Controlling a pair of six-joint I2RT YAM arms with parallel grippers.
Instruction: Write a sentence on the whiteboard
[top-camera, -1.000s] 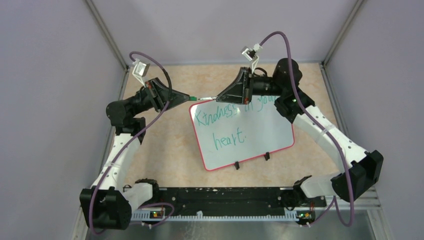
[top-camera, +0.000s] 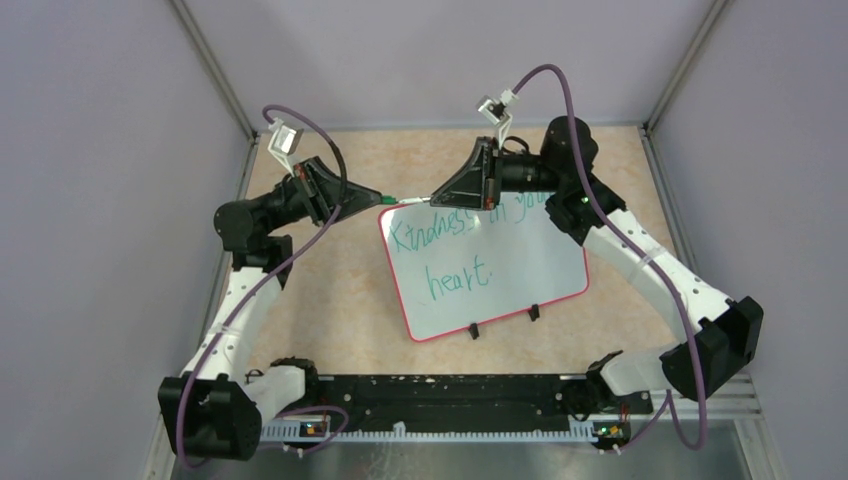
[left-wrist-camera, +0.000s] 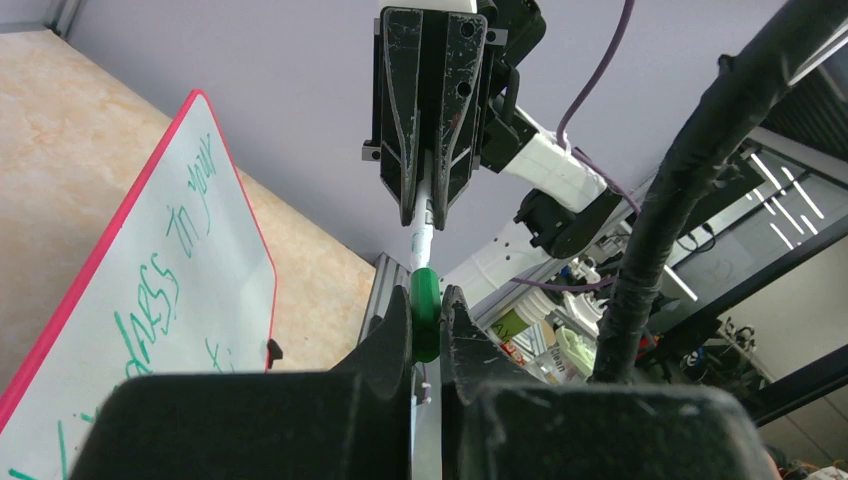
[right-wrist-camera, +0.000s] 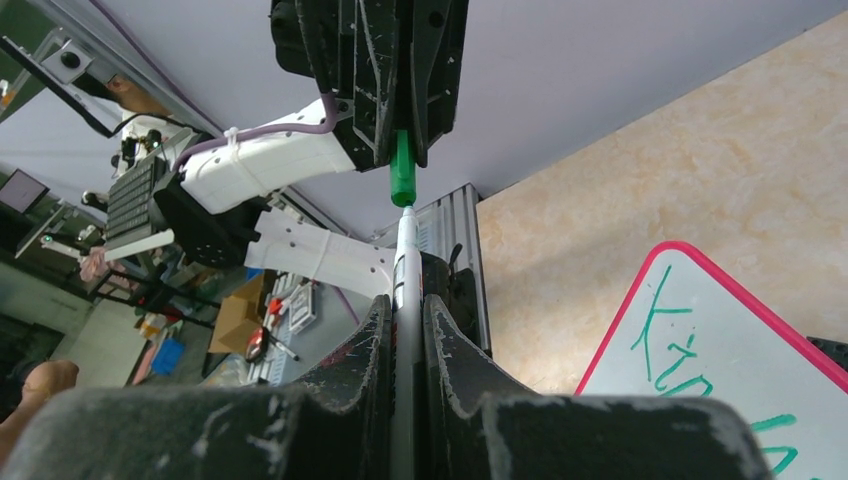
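Observation:
The whiteboard (top-camera: 480, 290) with a red rim carries green handwriting reading "Kindness in you…" and "heart."; part of the top line is covered by the right arm. Above its upper left, the two grippers face each other tip to tip. My left gripper (top-camera: 380, 198) is shut on the green cap (left-wrist-camera: 425, 315) of the marker. My right gripper (top-camera: 435, 199) is shut on the white marker body (right-wrist-camera: 407, 260). The cap and the marker's tip meet end to end between them, in line.
Beige tabletop (top-camera: 310, 320) is bare to the left of and below the board. Small black supports (top-camera: 474, 330) sit at the board's lower edge. Grey walls enclose the workspace at the back and sides.
Over the last second my right gripper has shifted slightly left toward the cap with the marker. My left gripper has barely moved, and the board looks the same.

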